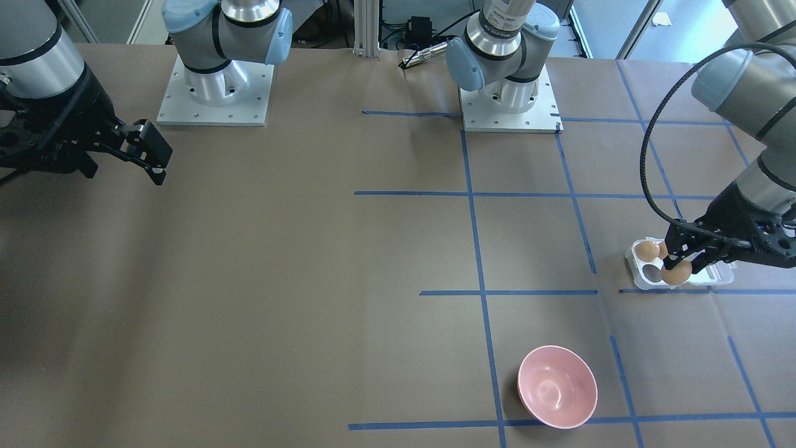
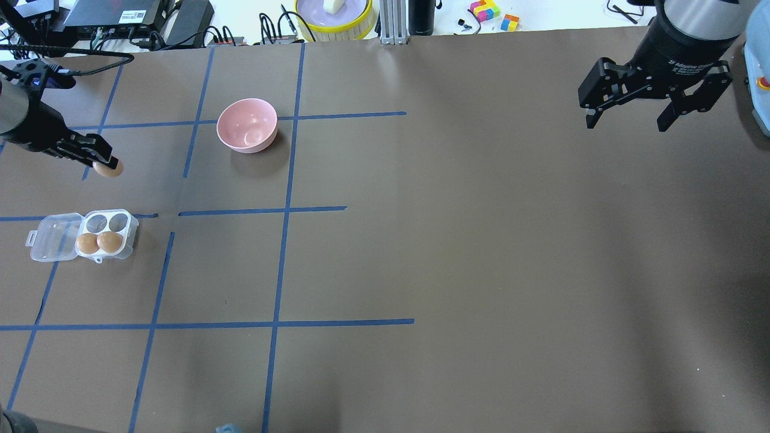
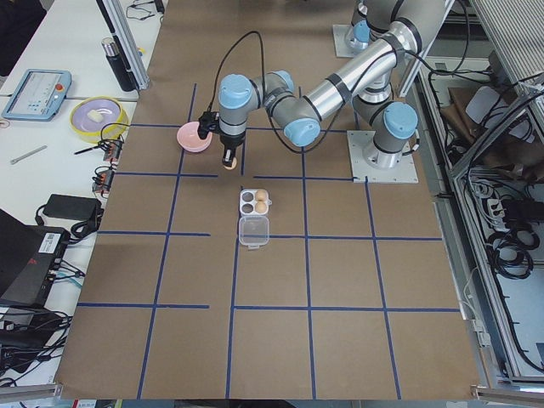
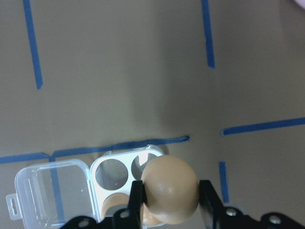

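My gripper is shut on a brown egg [image 4: 169,183] [image 1: 676,273], held above the table. In the top view the egg [image 2: 108,169] hangs between the open egg carton [image 2: 107,222] and the pink bowl [image 2: 246,126]. The carton has a clear lid [image 2: 55,238] folded out and holds two eggs [image 2: 87,244] in one row, with the other two cups empty. The bowl stands toward the front in the front view [image 1: 557,373].
A second arm with a black gripper [image 1: 127,149] hangs at the left of the front view. Arm bases [image 1: 510,119] stand at the back. The middle of the table [image 2: 469,238] is clear.
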